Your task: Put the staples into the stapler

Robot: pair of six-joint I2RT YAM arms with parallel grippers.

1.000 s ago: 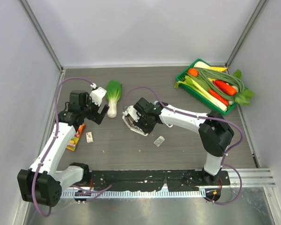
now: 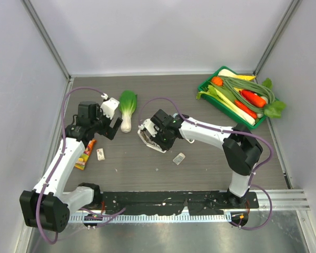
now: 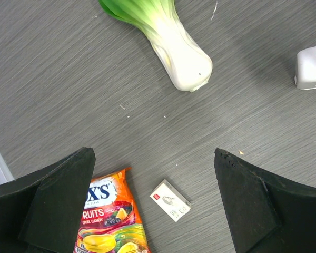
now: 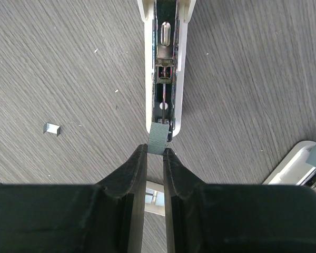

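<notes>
In the right wrist view, a white stapler lies opened, its metal magazine channel showing. A grey strip of staples is pinched between the tips of my right gripper, which is shut on it. The strip's far end overlaps the near end of the stapler's channel; whether it touches the metal is unclear. From above, the right arm hides much of the stapler. My left gripper stands open and empty over the table's left side, with the white end of the stapler at its view's right edge.
Below the left gripper lie a small white box and a candy bag. A bok choy lies beyond. One staple piece rests left of the stapler; a paler box sits nearby. A green vegetable basket stands back right.
Both arms look almost still in the top view. Any movement at the right gripper is too small to make out.
</notes>
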